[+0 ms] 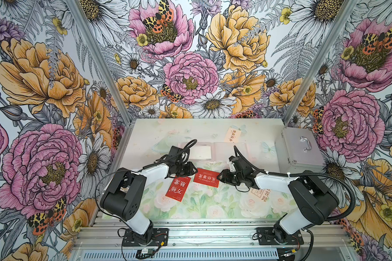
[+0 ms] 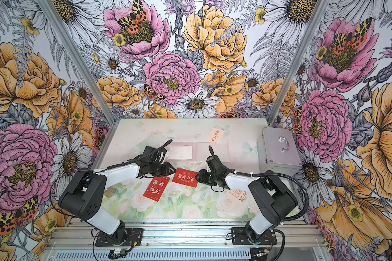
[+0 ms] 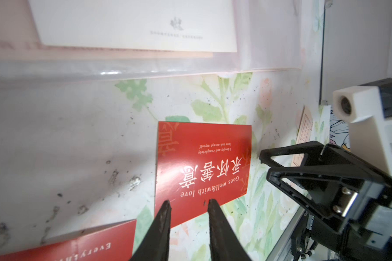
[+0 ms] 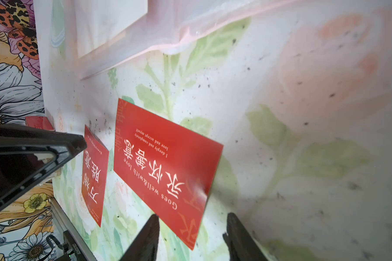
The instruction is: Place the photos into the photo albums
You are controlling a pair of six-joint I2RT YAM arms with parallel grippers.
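A red photo card (image 3: pixel 204 169) lies flat on the floral table, between my two grippers. A second red card (image 4: pixel 93 174) lies to its left. Behind them sits a clear album (image 3: pixel 270 34) with a white card (image 3: pixel 135 21) on it. My left gripper is above the front-left of the middle red card, its fingers apart with nothing between them. My right gripper stands open beside the same card's right side, also empty.
A pale card (image 1: pixel 232 134) lies at the back and another (image 1: pixel 260 194) at the front right under the right arm. A silver case (image 1: pixel 298 145) occupies the right end of the table.
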